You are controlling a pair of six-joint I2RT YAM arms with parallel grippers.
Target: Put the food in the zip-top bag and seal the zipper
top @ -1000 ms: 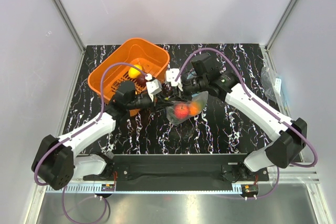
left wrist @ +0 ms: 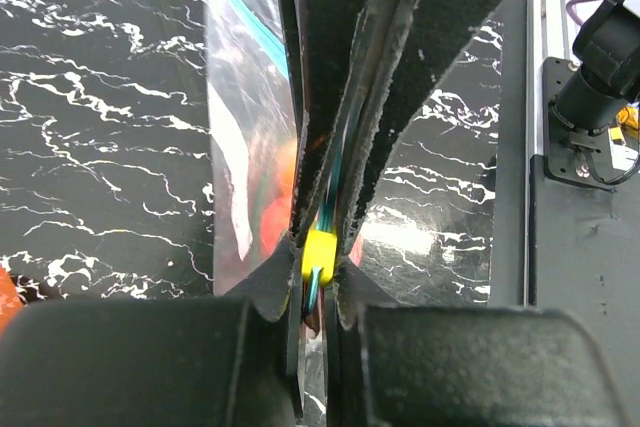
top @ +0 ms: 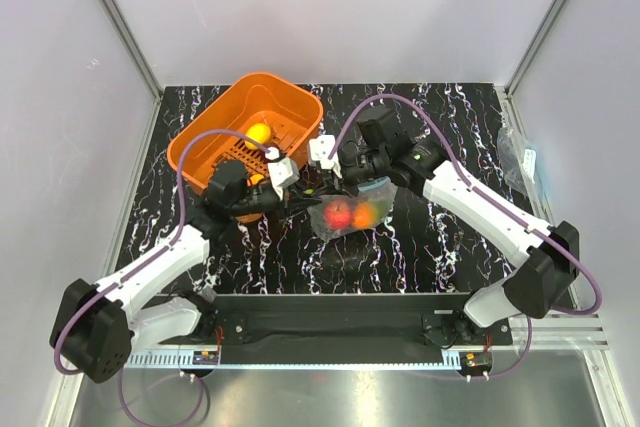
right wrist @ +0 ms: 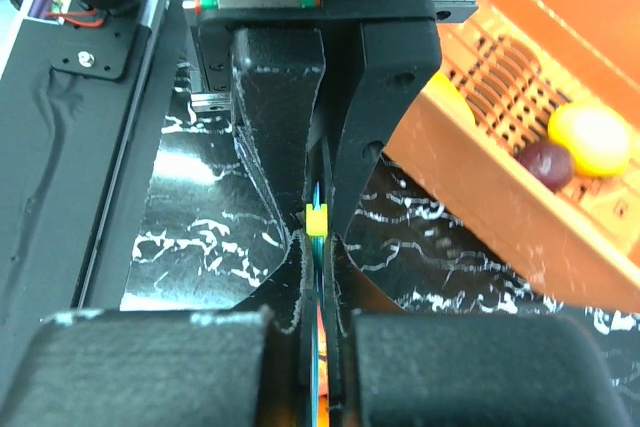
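The clear zip top bag (top: 345, 219) lies at the middle of the table, a red fruit (top: 338, 213) and an orange fruit (top: 365, 215) inside. Its teal zip line (left wrist: 250, 22) runs up to where both grippers meet. My right gripper is shut on the thin zip edge. In the right wrist view, a small yellow slider (right wrist: 317, 220) sits on the strip by its fingertips. My left gripper has its fingers close around that slider, a narrow gap between them; whether they press on it is unclear. Both grippers hide part of the bag's mouth in the top view.
An orange basket (top: 297, 99) stands at the back left, close to the left arm. It holds two yellow fruits (top: 258, 134) and a dark round fruit (right wrist: 547, 164). Another clear bag (top: 514, 159) lies at the right edge. The table's front right is bare.
My left gripper has moved a little left and toward the front. The bag and its fruit have shifted slightly left; my right gripper has shifted only slightly left.
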